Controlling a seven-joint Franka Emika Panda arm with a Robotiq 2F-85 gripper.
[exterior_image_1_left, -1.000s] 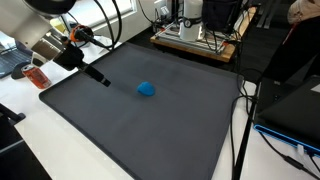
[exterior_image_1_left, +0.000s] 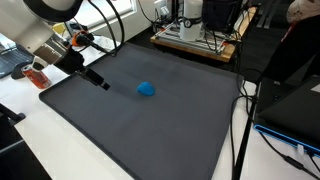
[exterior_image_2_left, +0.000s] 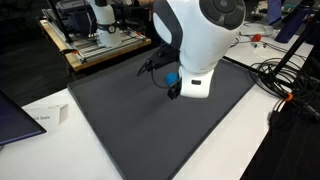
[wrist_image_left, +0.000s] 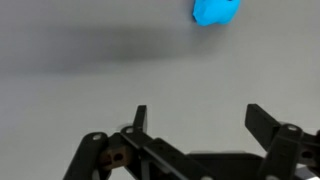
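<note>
A small bright blue object (exterior_image_1_left: 146, 88) lies on the dark grey mat, right of my gripper in exterior view 1. The wrist view catches only part of the blue object (wrist_image_left: 215, 11), at the top edge, farther out than the fingertips. My gripper is open, its two black fingers wide apart with bare mat surface between them. In exterior view 2 the blue object (exterior_image_2_left: 171, 79) shows just behind the gripper, partly covered by it. Nothing is held.
Most of the mat (exterior_image_1_left: 150, 125) is bare, with free room toward the front and right. An orange-red container (exterior_image_1_left: 36, 76) stands off the mat's left corner. Black cables (exterior_image_2_left: 285, 75) lie beside the mat. A laptop-like dark device (exterior_image_1_left: 290, 115) stands at the right.
The arm has shifted slightly at the left of exterior view 1. The blue object has stayed where it was.
</note>
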